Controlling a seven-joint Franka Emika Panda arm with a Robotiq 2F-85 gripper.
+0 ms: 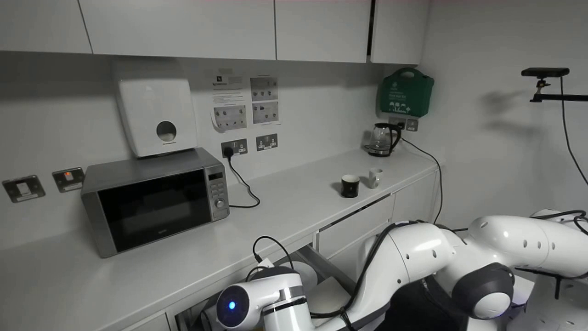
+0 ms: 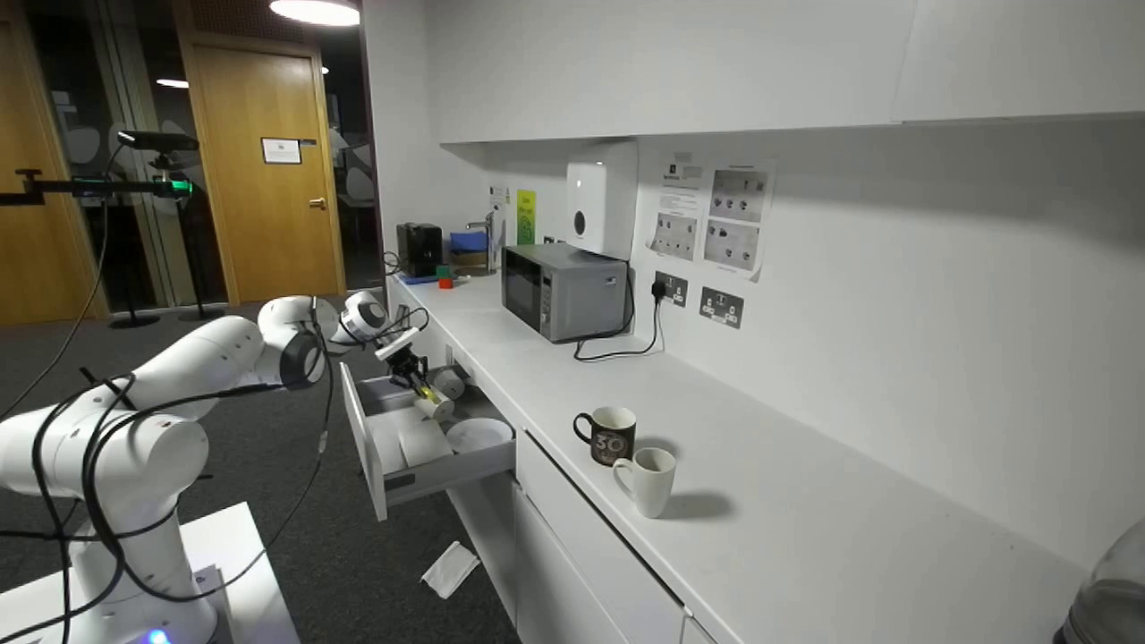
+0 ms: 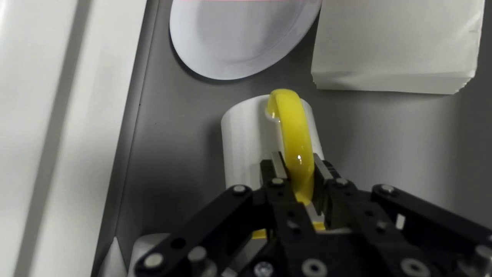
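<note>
A white mug [image 3: 244, 138] with a yellow handle [image 3: 295, 134] lies on its side in the open drawer [image 2: 370, 451], handle upward in the wrist view. My gripper is shut on that handle, one finger pad on each side of it. The mug's lower end is hidden behind the fingers, where a bit of yellow rim shows. In exterior view 2 the same mug [image 2: 435, 406] sits under the gripper [image 2: 421, 388], inside the drawer. Exterior view 1 does not show the fingers.
Inside the drawer are a white plate [image 3: 230, 41], a stack of white napkins [image 3: 396, 46] and another white cup [image 2: 448, 383]. On the counter stand a black mug [image 2: 612, 435], a white mug [image 2: 647, 482] and a microwave [image 1: 160, 201]. Much of the counter [image 2: 773, 472] is clear.
</note>
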